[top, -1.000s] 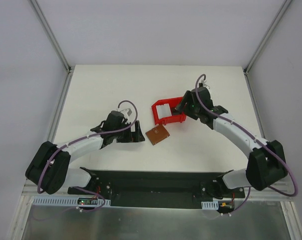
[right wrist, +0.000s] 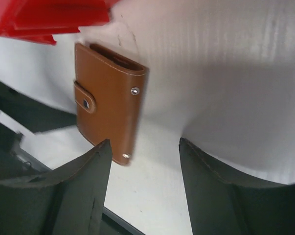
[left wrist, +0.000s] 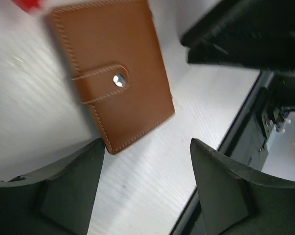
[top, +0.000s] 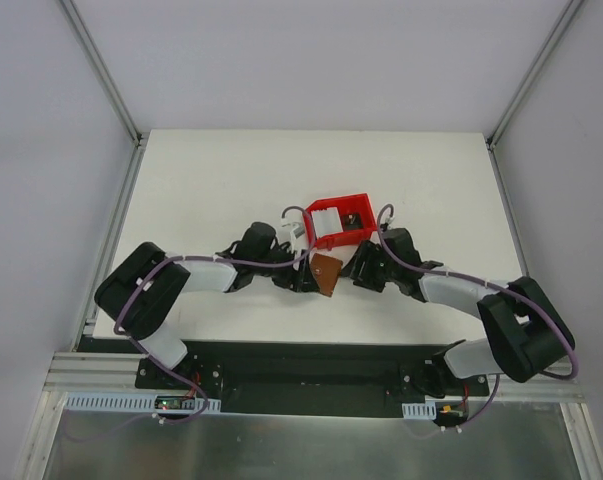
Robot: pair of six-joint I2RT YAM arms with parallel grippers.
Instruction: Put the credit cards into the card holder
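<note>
In the top view the brown card holder [top: 326, 273] is between the two grippers, just in front of the red box. It appears tilted, its clasp face toward the left wrist camera. My left gripper has its fingertips apart, with the lower end of the brown holder [left wrist: 123, 93] at or just beyond them; a firm hold cannot be made out. The right gripper is open with nothing between its fingers; the holder [right wrist: 108, 98] stands off to its left, slotted edge showing. White cards [top: 326, 222] lie in the box.
The red box [top: 353, 238] stands right behind the holder, and a dark item [top: 351, 221] lies in its right compartment. The two grippers are close together. White table is free at the back and both sides.
The left gripper moved right and forward to the holder, which has turned and shifted slightly right. The right gripper came down from over the red box to the holder's right side.
</note>
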